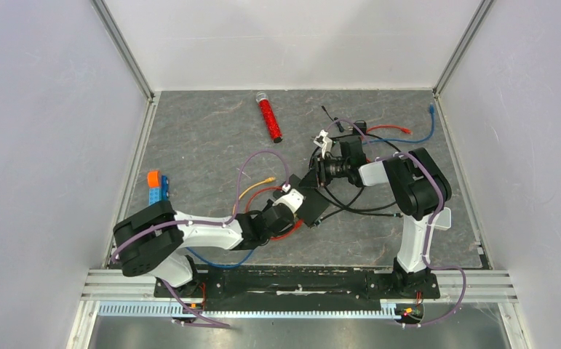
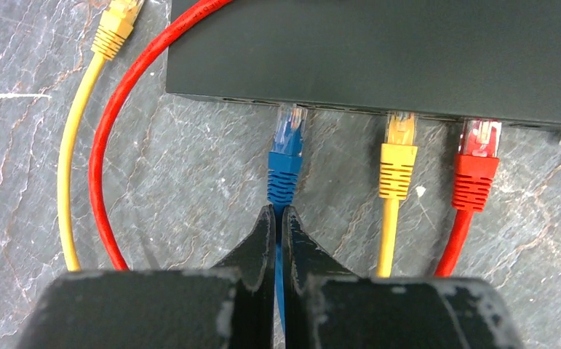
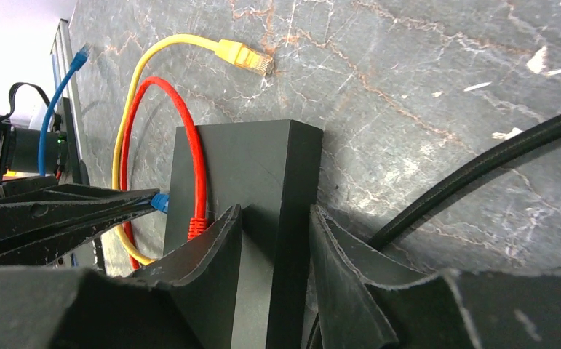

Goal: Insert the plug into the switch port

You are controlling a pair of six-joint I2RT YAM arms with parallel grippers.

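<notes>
The black switch (image 2: 379,51) lies on the grey marble table, its port edge facing my left gripper, which is shut on the blue cable. The blue plug (image 2: 286,156) has its clear tip at that edge; how far it sits in a port I cannot tell. A yellow plug (image 2: 397,167) and a red plug (image 2: 474,178) are at ports to its right. My right gripper is part open at the switch's far end, a fingertip on either side of its dark edge.
A loose yellow plug (image 3: 242,54) and black cables (image 3: 474,174) lie around the switch. A red tube (image 1: 268,116) lies at the back; an orange-and-blue object (image 1: 157,187) lies at the left.
</notes>
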